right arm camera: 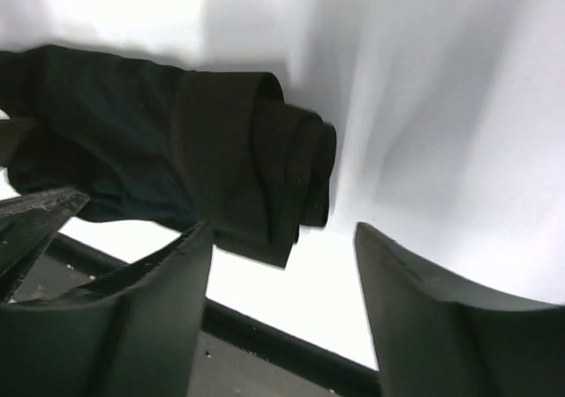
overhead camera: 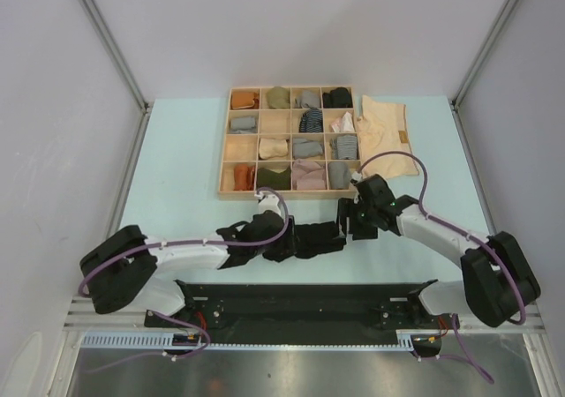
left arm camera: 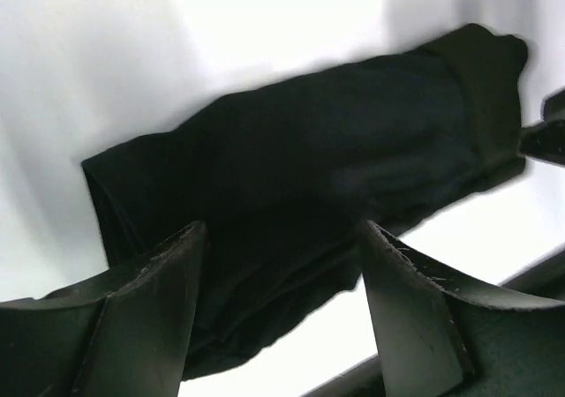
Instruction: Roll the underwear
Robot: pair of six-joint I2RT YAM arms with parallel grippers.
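The black underwear (overhead camera: 313,238) lies spread and partly folded on the white table between my grippers. In the left wrist view it (left arm camera: 282,150) fills the middle, with my left gripper open over its left end. In the right wrist view its folded, layered right end (right arm camera: 221,159) lies just ahead of my right gripper, which is open with no cloth between its fingers. In the top view the left arm covers part of the cloth's left end.
A wooden divider box (overhead camera: 224,150) of folded garments stands behind the cloth. A beige cloth (overhead camera: 384,132) lies at the back right. The table's dark front edge (overhead camera: 309,295) runs close in front, and free table lies to both sides.
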